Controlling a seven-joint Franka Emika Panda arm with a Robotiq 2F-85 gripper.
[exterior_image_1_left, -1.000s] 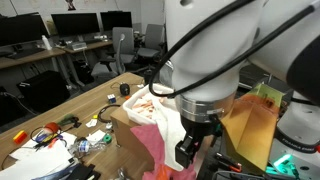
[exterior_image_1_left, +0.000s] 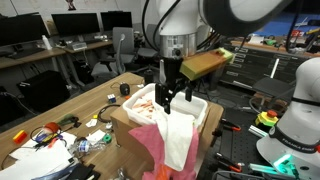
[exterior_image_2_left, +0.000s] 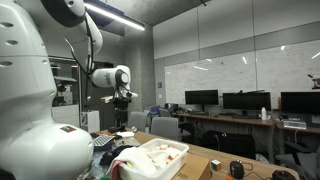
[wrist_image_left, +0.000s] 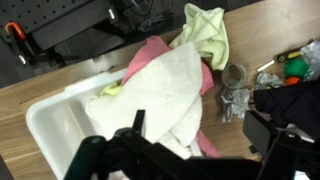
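Note:
My gripper (exterior_image_1_left: 178, 95) is open and empty, hanging above the near side of a white tub (exterior_image_1_left: 203, 112). A white cloth (exterior_image_1_left: 178, 140) drapes over the tub's edge on top of a pink cloth (exterior_image_1_left: 148, 140). From the wrist view, the white cloth (wrist_image_left: 165, 85) spreads below and between the two dark fingers, apart from them by some height. Pink cloth (wrist_image_left: 148, 52) shows around its edges, and a pale yellow-green cloth (wrist_image_left: 208, 35) lies at the top. The tub's inside (wrist_image_left: 62, 135) is partly visible at lower left.
A clear cup (wrist_image_left: 235, 75), crumpled clear plastic (wrist_image_left: 235, 103) and black fabric (wrist_image_left: 285, 105) lie right of the cloths in the wrist view. A cardboard box (exterior_image_1_left: 128, 135) stands beside the tub. Tools and cables clutter the table's left side.
The arm has drawn back from the exterior view 1 camera, bringing the gripper over the tub's near side. The cloths and tub look unmoved.

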